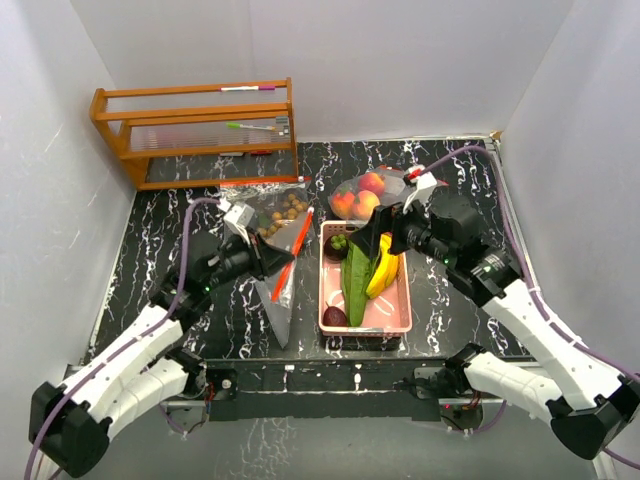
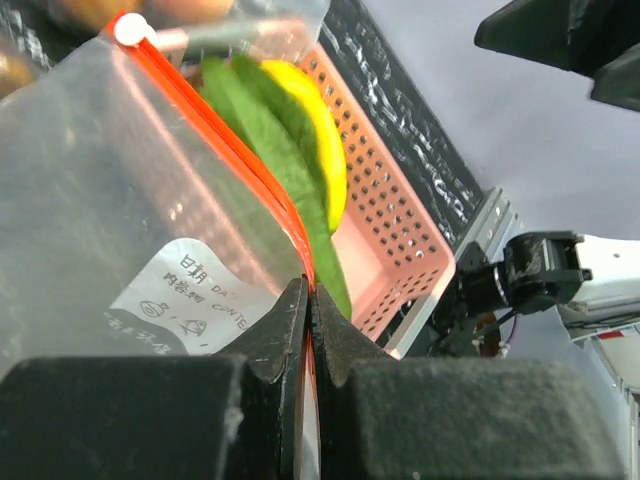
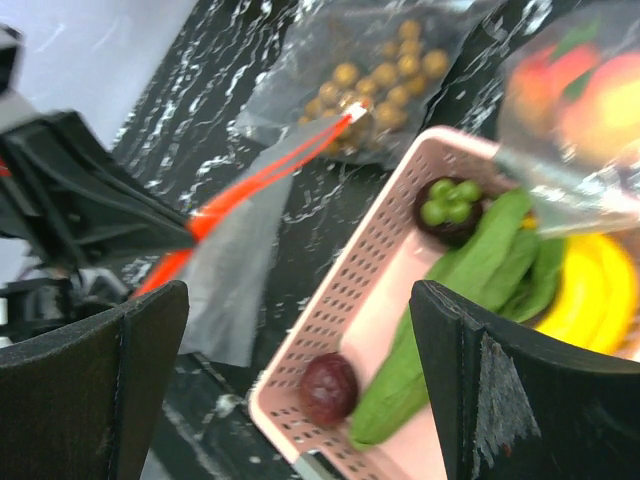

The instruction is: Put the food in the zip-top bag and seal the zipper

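My left gripper is shut on the orange zipper edge of an empty clear bag (image 2: 150, 200), held up left of the pink basket (image 3: 300, 330). My right gripper stands open above the basket, which holds greens (image 1: 356, 280), a yellow banana (image 1: 387, 265), a dark fruit (image 3: 328, 390) and a dark mangosteen with a green cap.
Filled bags of round brown items (image 1: 285, 205) and peaches (image 1: 362, 200) lie behind the basket. A wooden rack (image 1: 195, 175) with markers stands at the back left.
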